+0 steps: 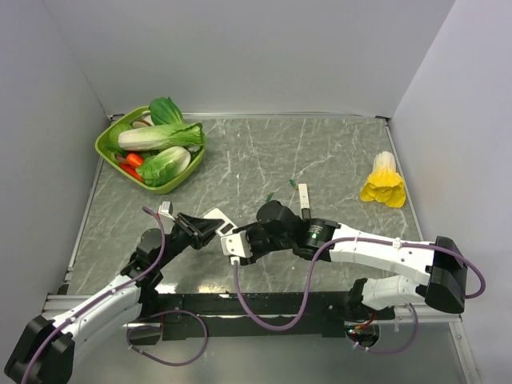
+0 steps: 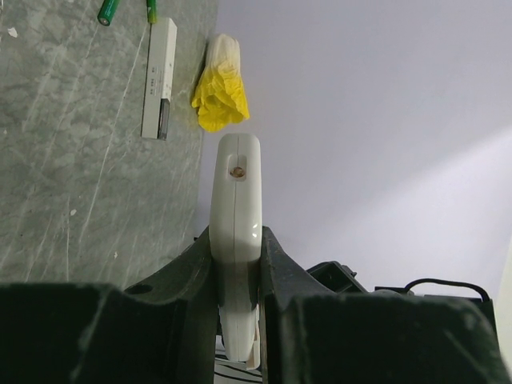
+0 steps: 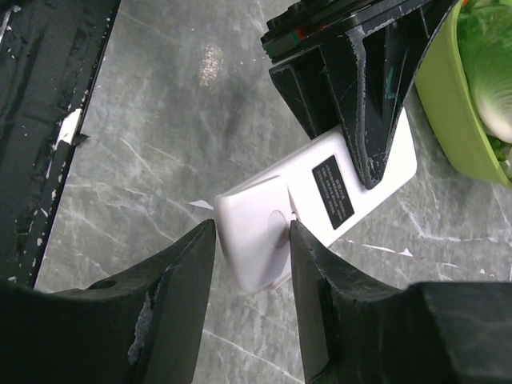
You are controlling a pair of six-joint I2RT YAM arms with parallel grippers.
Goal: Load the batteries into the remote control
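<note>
My left gripper (image 1: 210, 226) is shut on the white remote control, also visible from its back with a dark label in the right wrist view (image 3: 392, 168). My right gripper has its fingers on either side of the remote's lower end, where a white cover piece (image 3: 248, 224) sits slightly raised; whether they grip it tightly is unclear. Two green batteries (image 2: 108, 10) lie on the grey table beside a long light strip-shaped object (image 2: 156, 80).
A green basket of vegetables (image 1: 104, 144) stands at the back left. A yellow-wrapped vegetable (image 1: 382, 186) lies at the right edge. The middle back of the table is clear.
</note>
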